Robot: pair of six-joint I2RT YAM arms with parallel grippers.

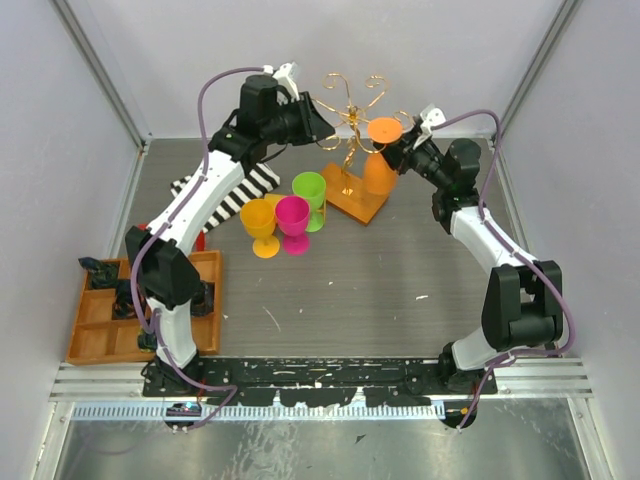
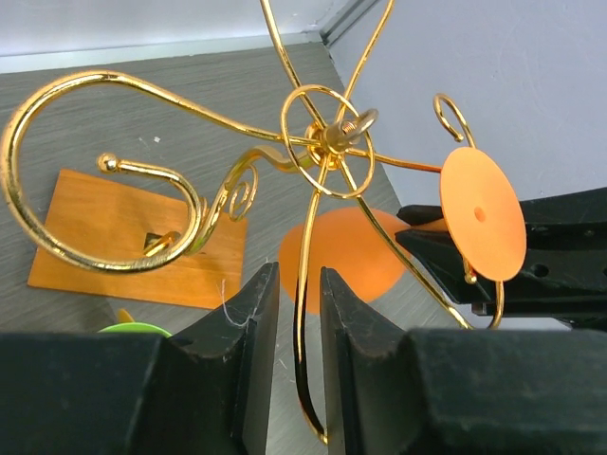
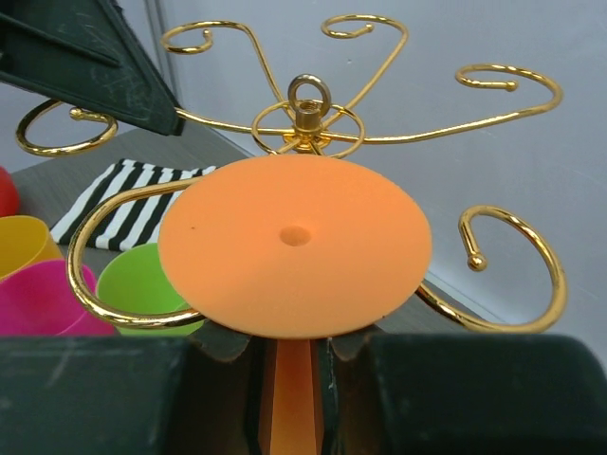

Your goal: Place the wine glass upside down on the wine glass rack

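The orange wine glass hangs upside down, its round base (image 3: pixel 294 204) on top and its bowl (image 1: pixel 379 175) below. My right gripper is shut on its stem (image 3: pixel 293 408). In the left wrist view, the base (image 2: pixel 484 213) overlaps a curled hook on the near right of the gold rack (image 1: pixel 352 118); whether the stem sits inside that hook cannot be told. My left gripper is shut on another gold wire arm (image 2: pixel 303 256) of the rack, which runs between its fingers. The rack's wooden base (image 1: pixel 350 195) stands on the table.
Yellow (image 1: pixel 259 220), pink (image 1: pixel 292 217) and green (image 1: pixel 309 190) glasses stand upright left of the rack. A striped cloth (image 1: pixel 258 182) lies behind them. An orange divided tray (image 1: pixel 95 340) is at the left. The table's front middle is clear.
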